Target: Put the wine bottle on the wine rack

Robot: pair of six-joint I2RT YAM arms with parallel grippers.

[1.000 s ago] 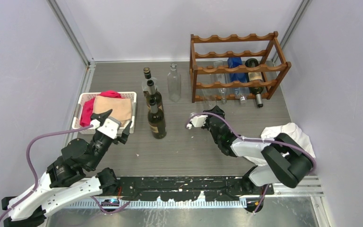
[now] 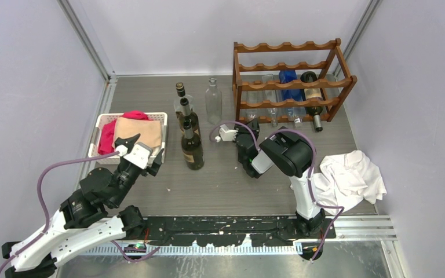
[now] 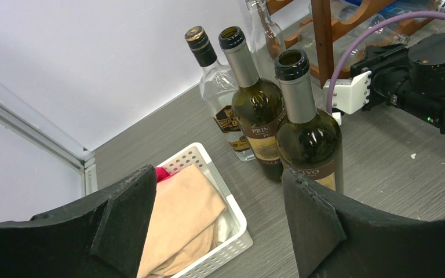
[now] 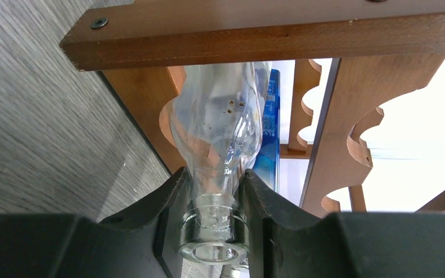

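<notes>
A clear glass bottle (image 4: 214, 121) lies in the leftmost place of the wooden wine rack's (image 2: 294, 85) low tier, its body behind the front rail. My right gripper is shut on its neck, one finger on either side, with the mouth facing the camera. From above, that gripper (image 2: 250, 126) is just in front of the rack's left end, and the arm hides the bottle's mouth. On the left, my other gripper stands open and empty over the white basket (image 2: 165, 133), apart from every bottle.
Two dark wine bottles (image 2: 192, 152), a clear gold-capped bottle (image 3: 221, 95) and a clear bottle (image 2: 213, 104) stand left of the rack. Inside it lie a blue bottle (image 2: 290, 87) and a dark bottle (image 2: 313, 95). A white cloth (image 2: 350, 179) lies right.
My right gripper has moved left and toward the rack, taking the clear bottle further in. Its elbow has swung left, uncovering more of the white cloth. The left arm has shifted only slightly.
</notes>
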